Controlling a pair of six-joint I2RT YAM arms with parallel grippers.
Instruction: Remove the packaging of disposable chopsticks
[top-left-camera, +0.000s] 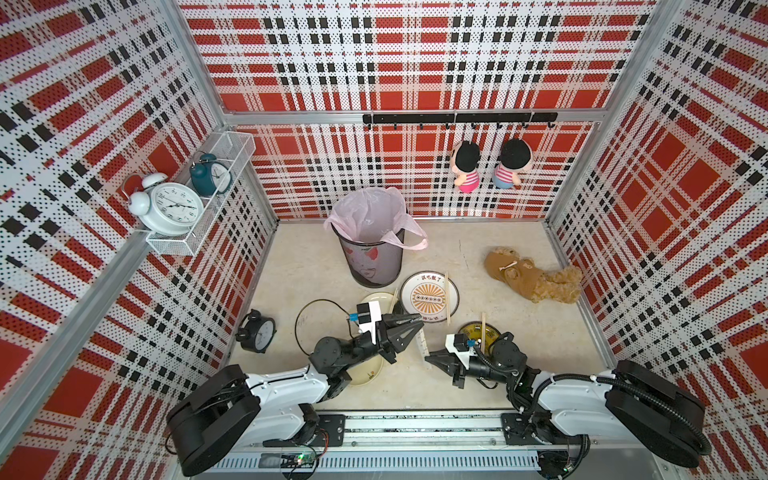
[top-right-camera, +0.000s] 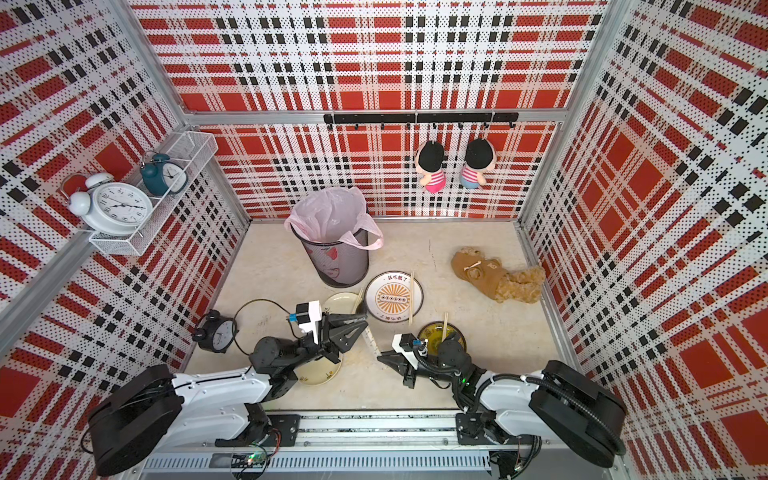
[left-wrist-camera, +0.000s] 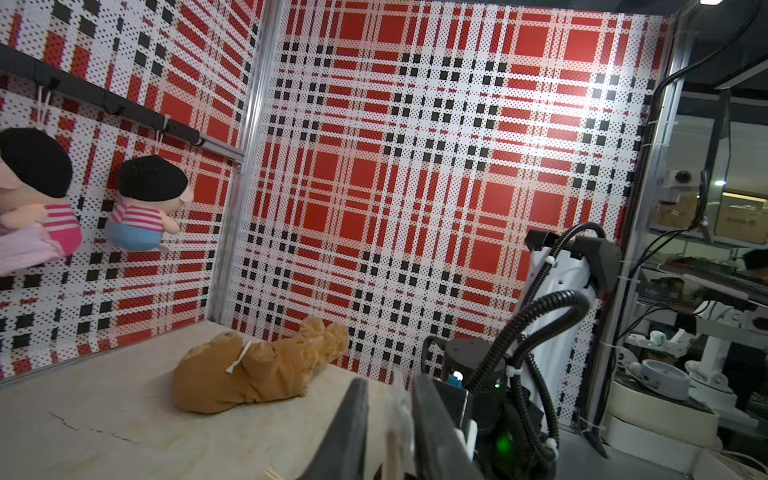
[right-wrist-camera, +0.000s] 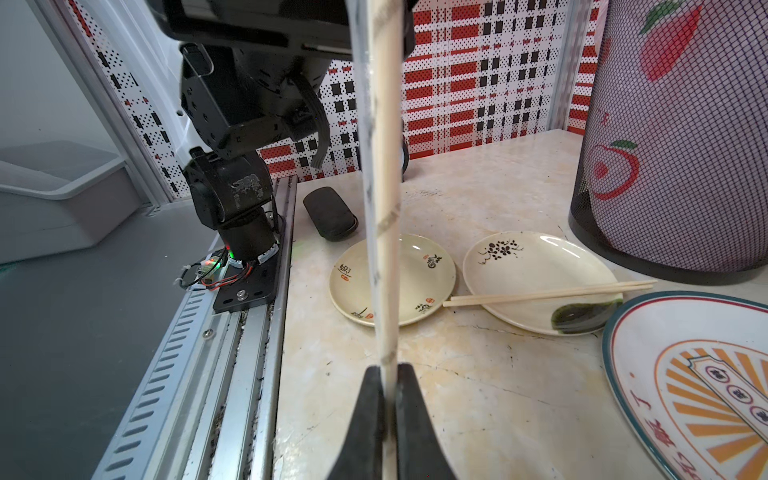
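A long wooden chopstick pack in clear wrapping (right-wrist-camera: 386, 200) stands between my two grippers, running up out of the right wrist view. Its lower end is pinched by my right gripper, whose fingers are shut around it. At the upper end, my left gripper (top-left-camera: 421, 321) has its fingers a little apart. In the left wrist view, a blurred strip of the wrapping (left-wrist-camera: 398, 424) shows between the left fingers, with some gap around it. From above, the pack (top-left-camera: 422, 344) is a short pale strip, partly hidden by the left gripper.
Bare chopsticks lie across one cream plate and the patterned plate (top-left-camera: 409, 288). A yellow bowl (top-left-camera: 492, 329) sits behind the right arm. The lined bin (top-left-camera: 372, 260) stands at the back, a brown plush (top-left-camera: 532, 276) at right. Back-right table has the brown plush on it.
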